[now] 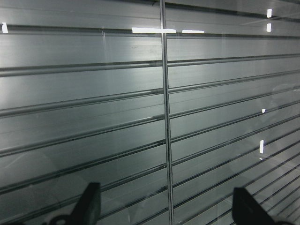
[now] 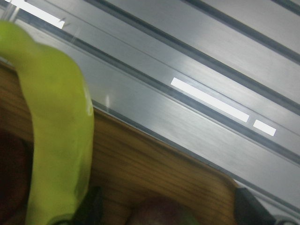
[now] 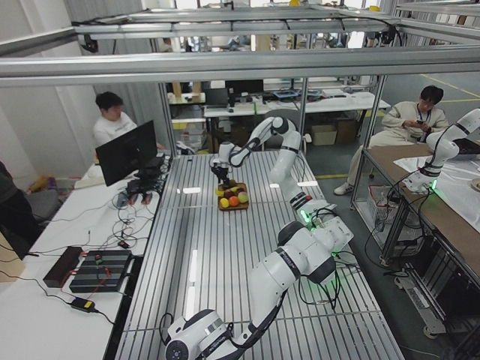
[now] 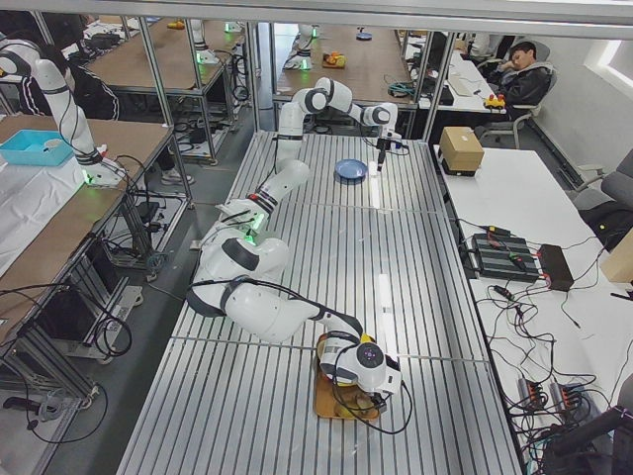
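Note:
A wooden tray (image 3: 233,207) holds several fruits: yellow, orange and dark red. My right gripper is open just over it; a long yellow banana-like fruit (image 2: 58,126) runs beside one finger, and a dark reddish fruit (image 2: 159,213) lies low between the fingers. In the camera right view, the arm largely hides the tray. My left gripper is open over bare slatted metal, nothing between its fingers. A blue plate (image 4: 351,169) sits at the other end of the table, near the left arm.
The slatted table (image 4: 346,257) is largely clear between plate and tray. Side desks carry a monitor (image 3: 127,150), power boxes (image 3: 100,271), a cardboard box (image 4: 461,148) and many cables. Metal frame posts stand around the table.

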